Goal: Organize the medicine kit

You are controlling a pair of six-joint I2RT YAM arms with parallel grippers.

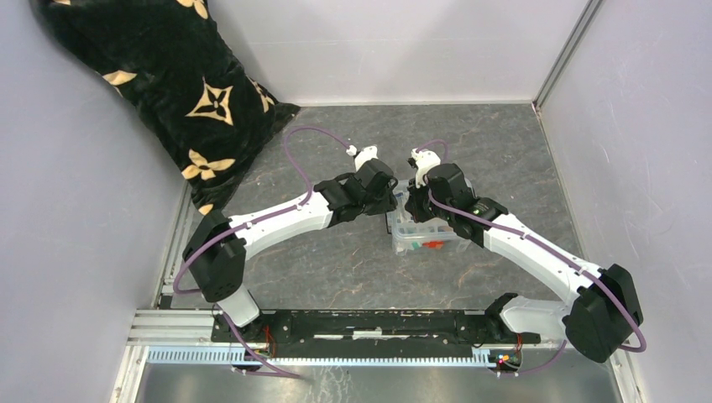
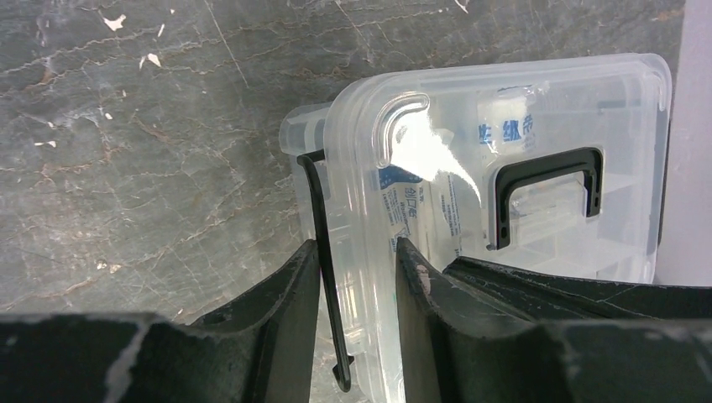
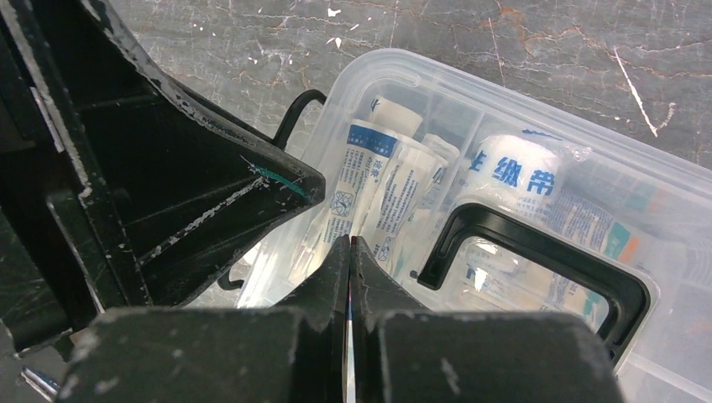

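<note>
The clear plastic medicine box (image 1: 428, 234) sits mid-table, lid on, packets (image 3: 357, 168) and a bandage roll (image 3: 512, 172) inside. A black lid handle (image 3: 546, 248) lies on top; a black side latch (image 2: 321, 218) runs along its left end. My left gripper is part open at that end, its fingers either side of the box edge and latch; contact is unclear. My right gripper is shut above the lid, with nothing visible between its fingers.
A dark patterned cushion (image 1: 159, 101) leans at the back left. Walls (image 1: 621, 168) border the table. Bare marble surface (image 1: 319, 260) lies left and behind the box.
</note>
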